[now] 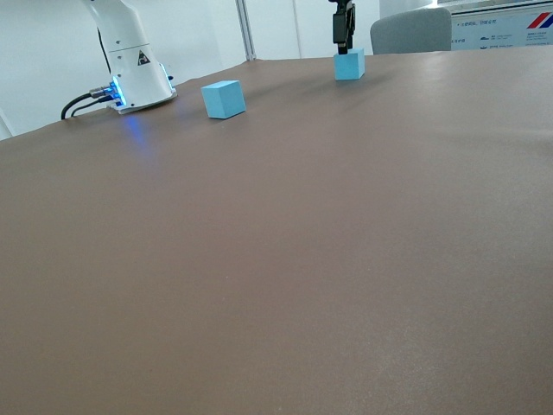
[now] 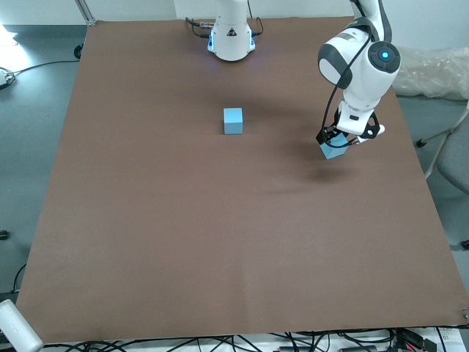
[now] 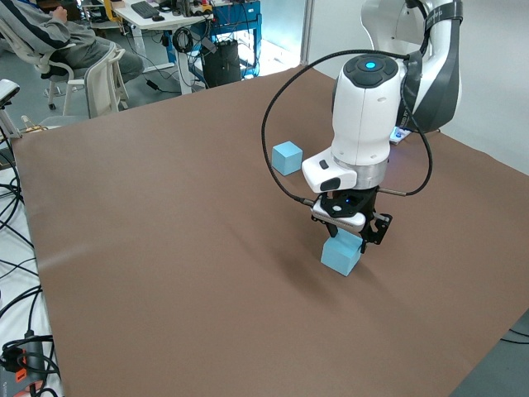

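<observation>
Two light blue cubes stand on the brown table. One (image 2: pixel 233 121) (image 1: pixel 224 99) (image 3: pixel 287 158) sits alone near the middle back. The other (image 2: pixel 333 150) (image 1: pixel 349 64) (image 3: pixel 341 252) is at the right in the left view, directly under the black gripper (image 2: pixel 330 134) (image 1: pixel 343 43) (image 3: pixel 350 236) of the white arm. The fingers reach down to that cube's top and partly hide it. Whether they are closed on it is unclear.
A white robot base (image 2: pixel 231 37) with cables stands at the back edge of the brown table (image 2: pixel 220 220). Most of the table is clear. Chairs and cabling lie beyond its edges.
</observation>
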